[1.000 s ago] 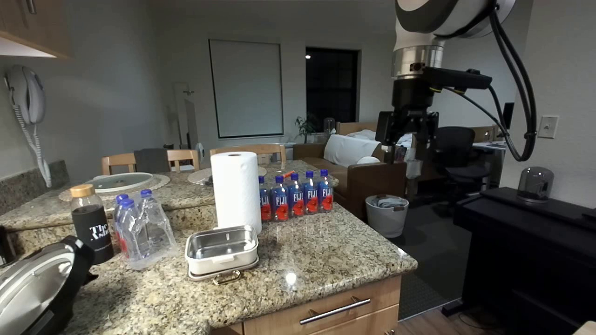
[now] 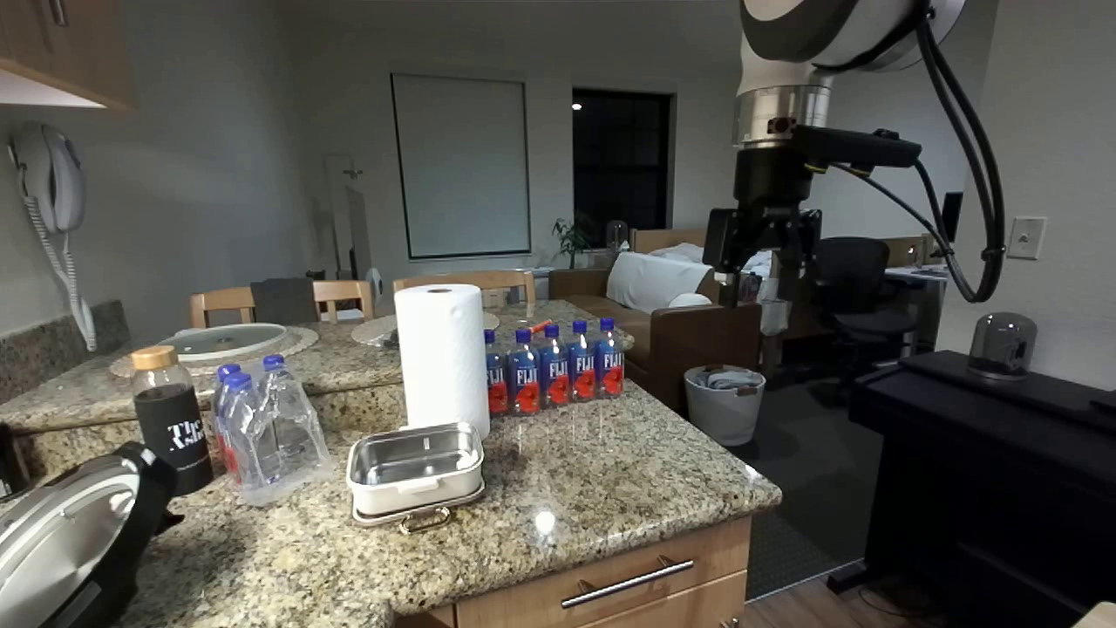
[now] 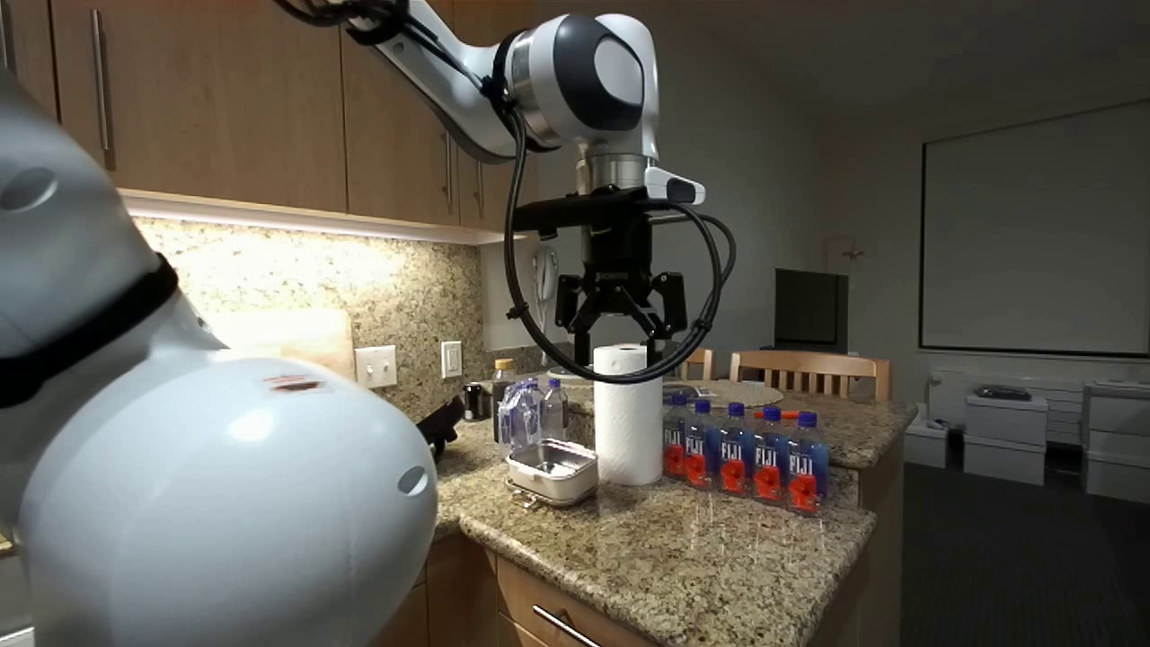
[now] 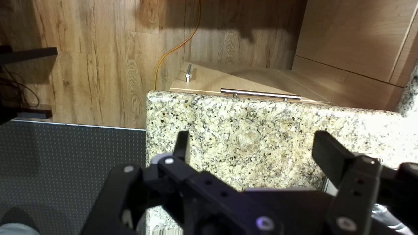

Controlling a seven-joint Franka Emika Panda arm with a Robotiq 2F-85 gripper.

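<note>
High above the granite counter, my gripper stands open, its two fingers wide apart and only bare stone showing below the gap. In exterior view 2 the gripper points straight down, clear of everything. A white and steel lunch box rests without a cover on the counter, apparently on its lid. Behind it stands an upright paper towel roll. A row of several blue-capped water bottles lines the counter beside the roll; the same bottles show in exterior view 2.
Plastic-wrapped bottles and a dark bottle with a wooden cap stand at the left. A dark-rimmed appliance lies at the near left. The front right of the counter is bare. Cabinets hang over the back.
</note>
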